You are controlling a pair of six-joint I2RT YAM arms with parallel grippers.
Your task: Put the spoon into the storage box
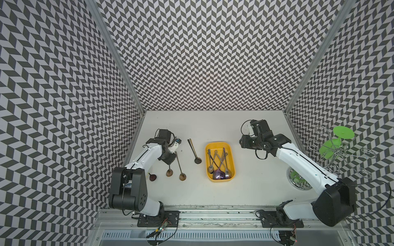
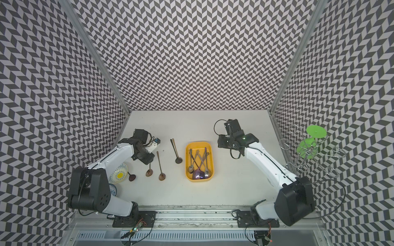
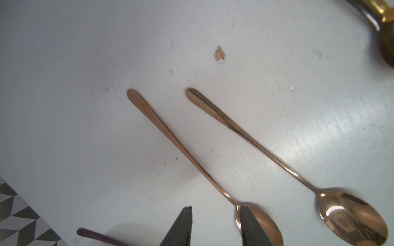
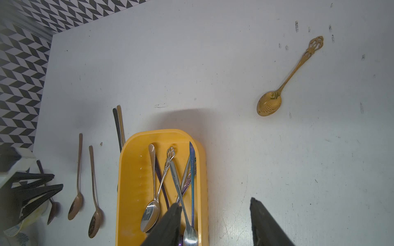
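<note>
Two copper spoons lie side by side in the left wrist view: one copper spoon point(image 3: 184, 151) with its bowl partly behind a fingertip, the other copper spoon point(image 3: 262, 149) to its right. Above the table my left gripper is open, empty, its fingers apart. The yellow storage box point(image 1: 208, 157) holds several spoons, among them a silver spoon point(image 4: 151, 216). Up and right of the box in the right wrist view lies a gold spoon point(image 4: 269, 102), clear of everything. My right gripper is open and empty above the table, right of the box.
A dark-handled spoon and a gold-handled spoon point(image 1: 193, 151) lie between the left arm and the box. A dark spoon point(image 1: 152, 177) is at far left, near patterned bowls point(image 2: 118, 174). A wire rack with green discs point(image 1: 344, 132) stands at right. The table's back strip is bare.
</note>
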